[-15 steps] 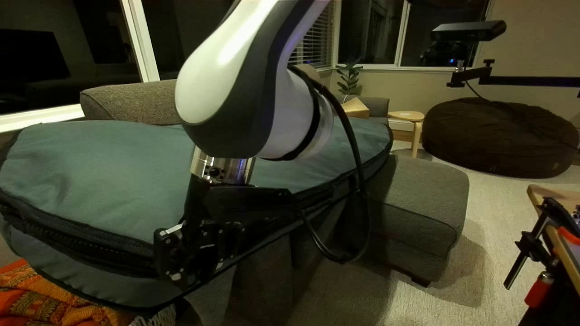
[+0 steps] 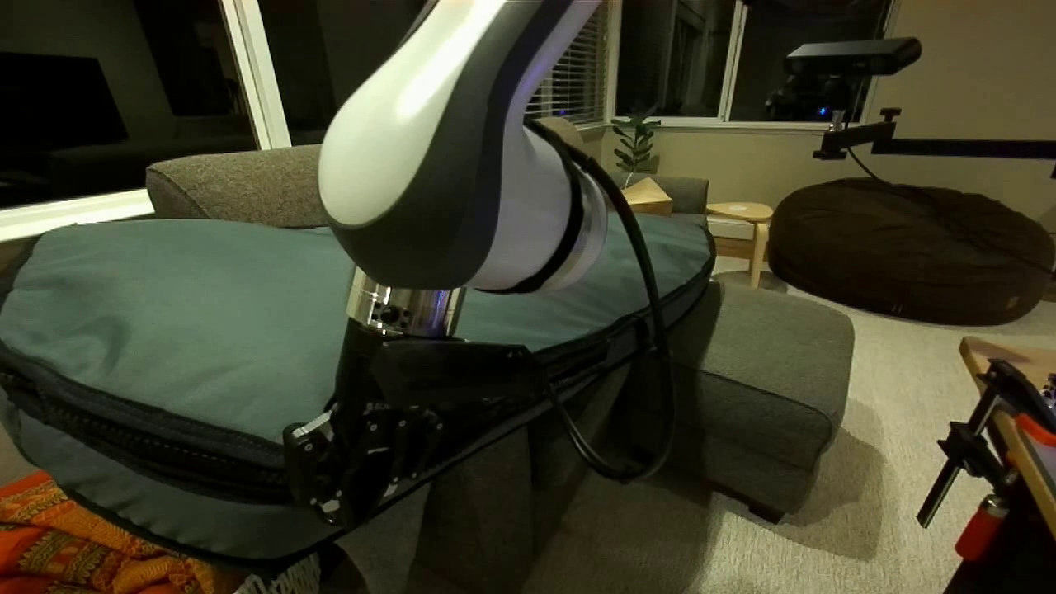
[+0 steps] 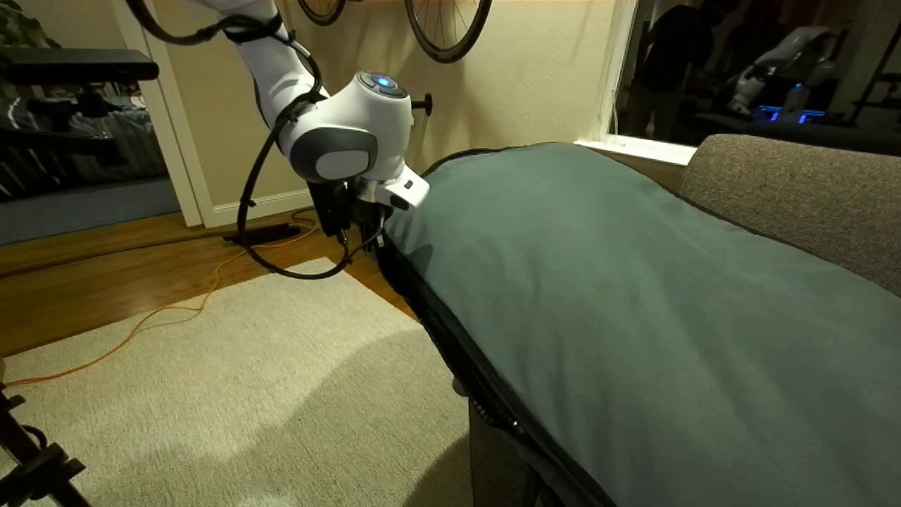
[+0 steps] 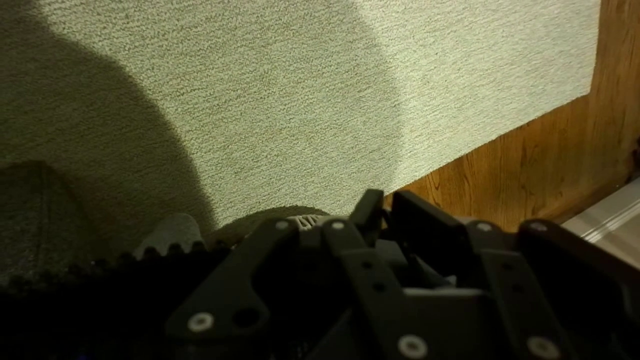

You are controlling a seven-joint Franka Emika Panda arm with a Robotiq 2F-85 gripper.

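A large teal bag [image 2: 198, 307] with a black zipper [image 2: 148, 440] along its side lies across the grey couch. My gripper [image 2: 358, 506] points down at the bag's near side, against the dark zipper band in exterior view 1. In the wrist view my gripper has its two fingertips close together with a narrow gap. Something pale shows dimly behind the fingers; whether they hold anything is too dark to tell. Exterior view 2 shows the bag [image 3: 591, 279] and its zipper edge [image 3: 448, 329], with the fingers hidden at its far corner.
An orange patterned blanket [image 2: 89, 539] lies below the bag at the left. The couch's grey footrest [image 2: 762, 356] stands to the right. A black cable [image 2: 658, 396] loops from the arm. Open carpet [image 3: 219, 397] lies beside the couch.
The gripper's fingers have drawn slightly closer together in exterior view 1. The arm and the bag look almost unmoved.
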